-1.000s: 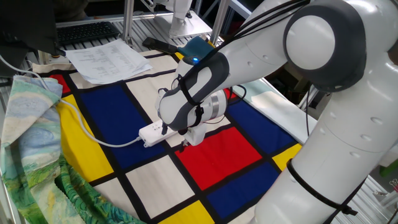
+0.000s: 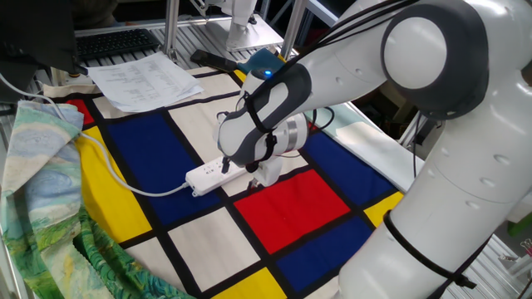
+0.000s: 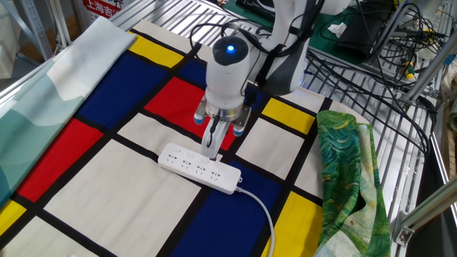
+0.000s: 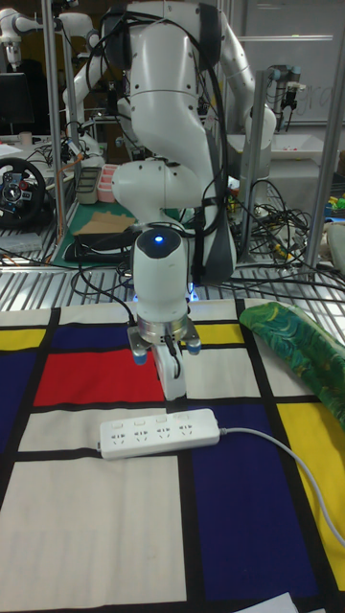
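Note:
A white power strip [image 3: 199, 169] with several sockets lies flat, sockets up, on the patterned cloth; its white cable leaves one end. In exterior view 1 the arm's wrist covers part of this strip [image 2: 209, 176]. My gripper [image 3: 212, 146] points down at the long side of the strip facing the arm's base. Exterior view 3 shows the gripper [image 4: 172, 393] just behind the strip [image 4: 159, 433], slightly to the cable side of its middle. Whether the fingertips touch it is unclear. The fingers look like one narrow white shape, so their opening cannot be made out. Nothing held is visible.
The cloth [image 3: 107, 193] has red, blue, yellow and white blocks. A crumpled green printed fabric [image 3: 343, 164] lies beyond the cable end, and a pale green cloth [image 3: 68, 86] along the opposite edge. Printed papers [image 2: 143, 81] lie on the cloth. Around the strip the cloth is clear.
In exterior view 1 the wrist and gripper have shifted slightly up and to the right. The power strip and its cable have stayed where they were.

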